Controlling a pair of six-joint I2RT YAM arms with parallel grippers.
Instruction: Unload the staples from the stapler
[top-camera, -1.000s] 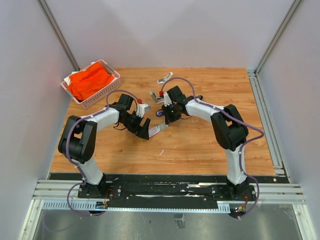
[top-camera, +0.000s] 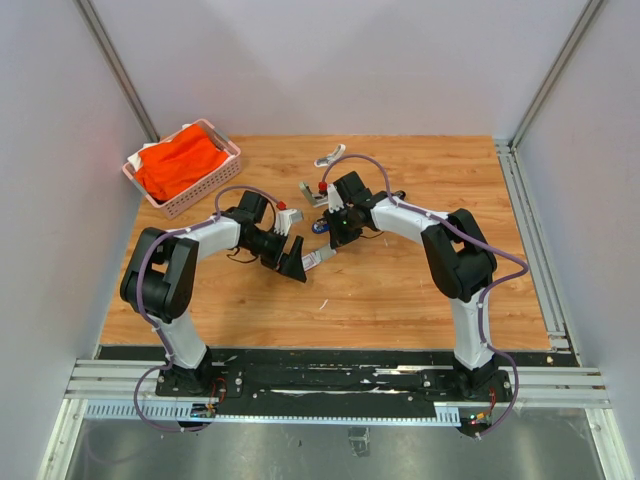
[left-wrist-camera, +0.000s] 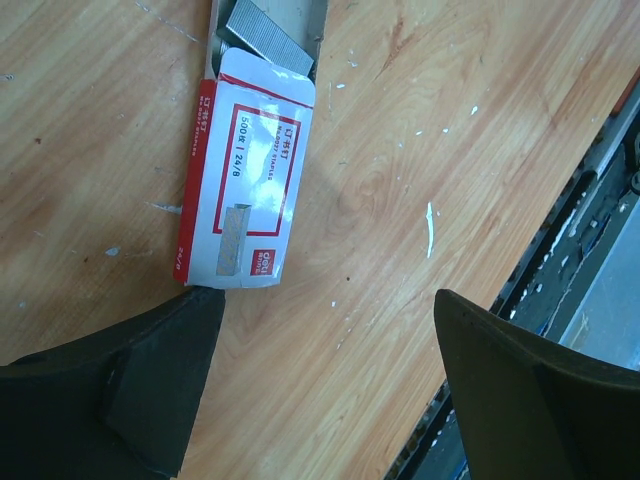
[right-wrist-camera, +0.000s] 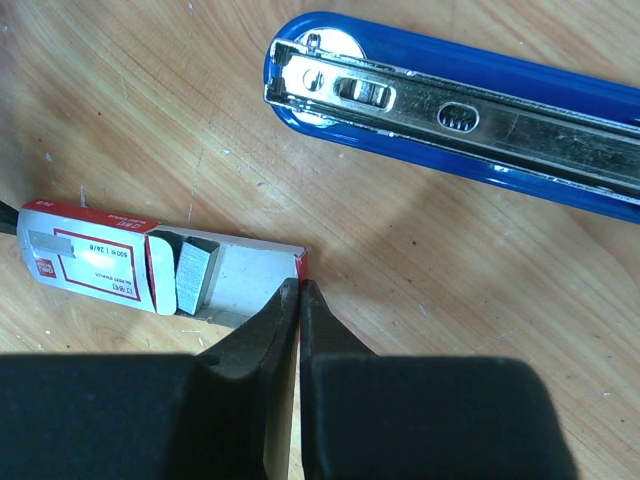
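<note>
The staple box (left-wrist-camera: 245, 170) lies on the wood table, its inner tray (right-wrist-camera: 250, 275) slid partly out with staple strips (right-wrist-camera: 195, 270) in it. My left gripper is at the box's outer end, fingers apart, nothing clearly between them. My right gripper is shut at the tray's far end; whether it pinches the tray's edge I cannot tell. The blue stapler (right-wrist-camera: 450, 120) lies beside the box in the right wrist view, its metal channel facing up.
A pink basket with orange cloth (top-camera: 180, 163) stands at the back left. Small pale objects (top-camera: 330, 155) lie behind the stapler. The table's front and right are mostly clear.
My left gripper has moved slightly toward the front and right over the last second. The right arm looks unchanged.
</note>
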